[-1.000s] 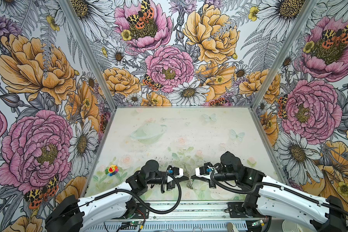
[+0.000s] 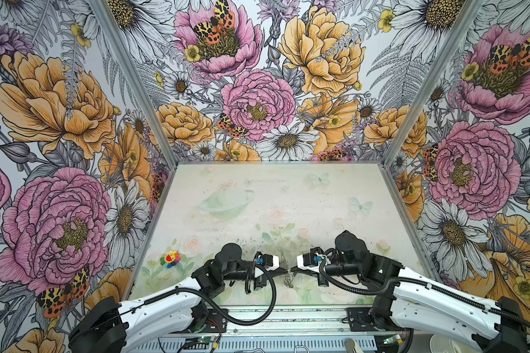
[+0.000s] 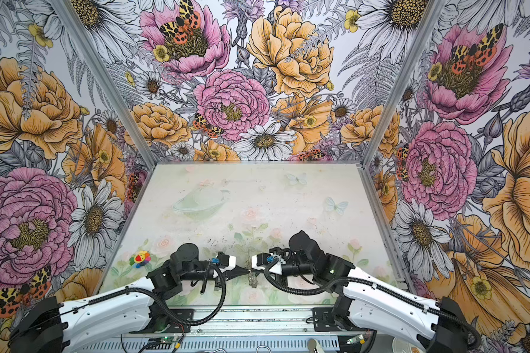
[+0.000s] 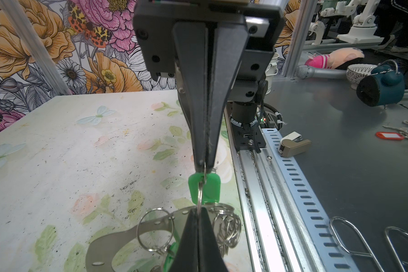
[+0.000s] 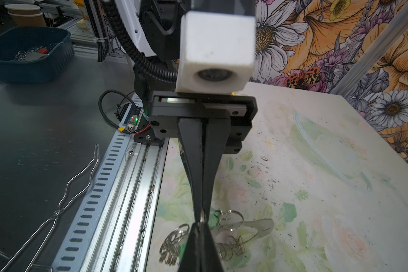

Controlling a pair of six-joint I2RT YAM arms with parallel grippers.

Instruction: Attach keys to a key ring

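Tip to tip above the mat, my left gripper (image 2: 286, 270) and right gripper (image 2: 293, 269) are both shut. A thin steel key ring, nearly edge-on in the left wrist view, runs from the left fingertips (image 4: 196, 212) up to the right fingertips (image 4: 205, 168), pinched at both ends. From it hangs a bunch of metal parts: a green tag (image 4: 210, 186), a flat grey key blade (image 4: 106, 248), a loose round ring (image 4: 141, 226) and a cluster of small rings (image 4: 228, 226). The right wrist view shows another side of the cluster (image 5: 171, 247). My fingers partly hide how each part attaches.
A colourful toy (image 2: 170, 259) lies at the mat's left. The rest of the mat (image 2: 312, 200) is clear behind the arms. In front, beyond the metal rail (image 4: 269, 217), are a stapler (image 4: 294, 144), bent wire pieces (image 5: 61, 208) and a blue basket (image 5: 29, 54).
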